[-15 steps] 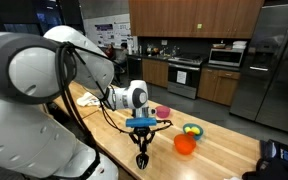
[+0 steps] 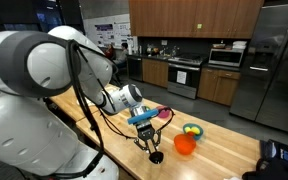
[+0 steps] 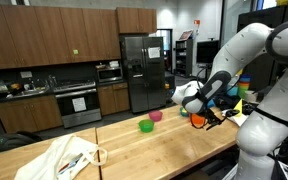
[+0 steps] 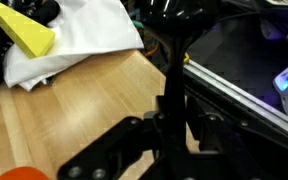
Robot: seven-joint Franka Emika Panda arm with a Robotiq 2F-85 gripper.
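Observation:
In the wrist view a dark, glossy utensil (image 4: 174, 75) with a thin shaft and a wider end stands up from between my fingers; it looks like a black ladle or spoon. My gripper is shut on its shaft. Seen in exterior view 1, the gripper (image 2: 147, 138) hangs near the table's front edge, with the utensil's round black end (image 2: 156, 157) below it. The orange bowl (image 2: 184, 146) is to the right of the utensil, apart from it. Whether the round end touches the table I cannot tell.
Behind the orange bowl are a blue-green bowl (image 2: 193, 130) and a pink bowl (image 2: 164, 113). A white cloth (image 3: 66, 160) lies at the table's other end. Bare wood (image 3: 149, 155) stretches between. Another white cloth (image 4: 79, 38) and a yellow object (image 4: 19, 28) show in the wrist view.
In exterior view 1 my arm has swung and tilted, and the black utensil end has shifted right, closer to the orange bowl. The bowls have stayed put.

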